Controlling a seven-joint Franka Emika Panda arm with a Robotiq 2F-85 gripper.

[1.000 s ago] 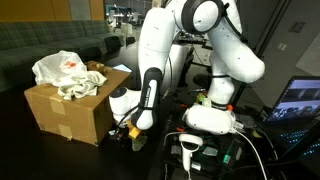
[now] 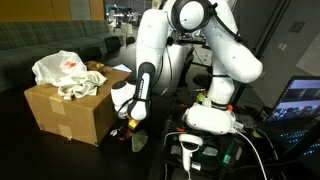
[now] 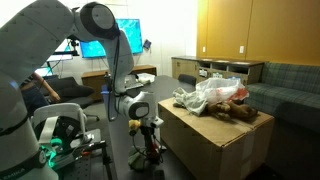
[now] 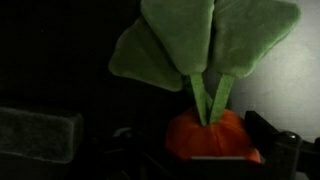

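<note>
In the wrist view an orange plush toy (image 4: 212, 138) with green cloth leaves (image 4: 180, 35), like a carrot, lies on the dark surface. My gripper (image 2: 125, 130) is low over the table beside the cardboard box, its fingers open. Its dark fingers (image 4: 286, 145) show at the lower part of the wrist view, with the orange body in the gap. A green leaf (image 2: 139, 141) shows near the gripper in exterior view 1. How far the fingers reach down around the toy is too dark to tell.
A cardboard box (image 2: 65, 113) stands right beside the gripper, with white bags (image 2: 72, 75) on top. In the wrist view a dark grey block (image 4: 40, 134) lies to the left. Bare dark table (image 2: 50, 155) extends in front of the box.
The white arm and hand have shifted and turned slightly beside the box, and more of the space around the fingers shows. The box and bags are unmoved.
</note>
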